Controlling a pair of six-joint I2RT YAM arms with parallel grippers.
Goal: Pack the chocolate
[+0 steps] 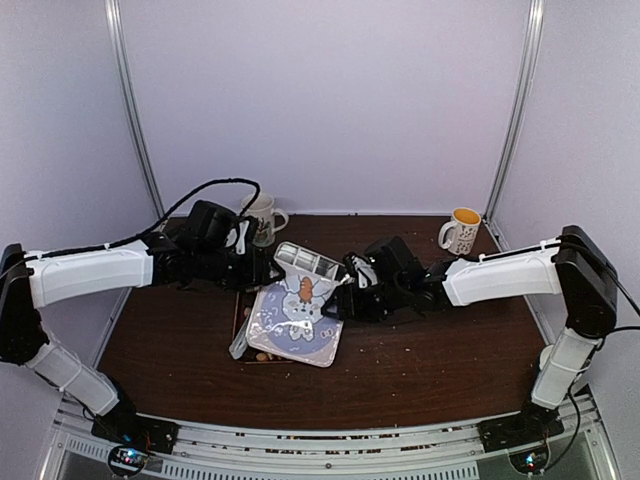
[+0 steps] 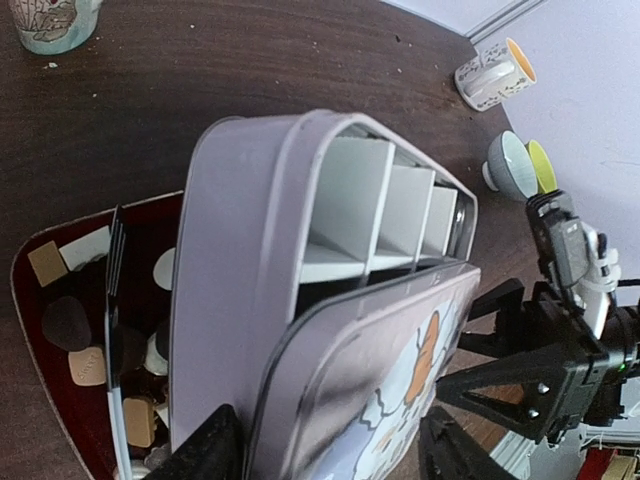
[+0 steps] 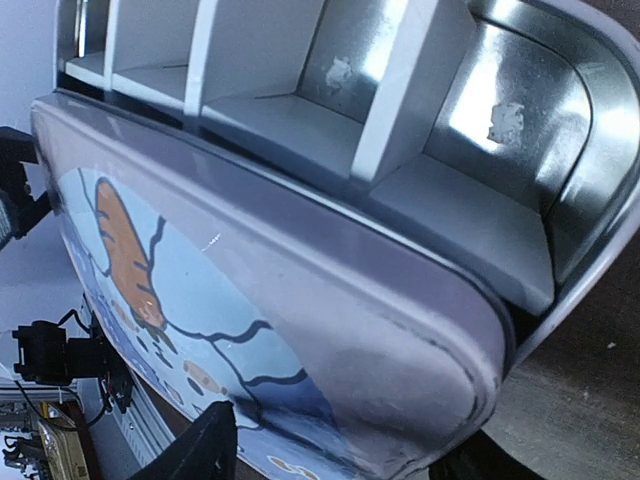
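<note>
A lilac tin with a divided white insert is raised and tilted above the dark tray of chocolates. Its lid, printed with a rabbit and carrot, is partly separated, exposing compartments that look empty. My left gripper is at the tin's left end, fingers around its edge. My right gripper is at the other side, by the lid's edge. Whether either is firmly closed on it is hidden. Silver tongs lie across the tray.
A mug stands at the back left, another mug at the back right. Two stacked-looking bowls are beyond the right gripper. The front of the table is clear.
</note>
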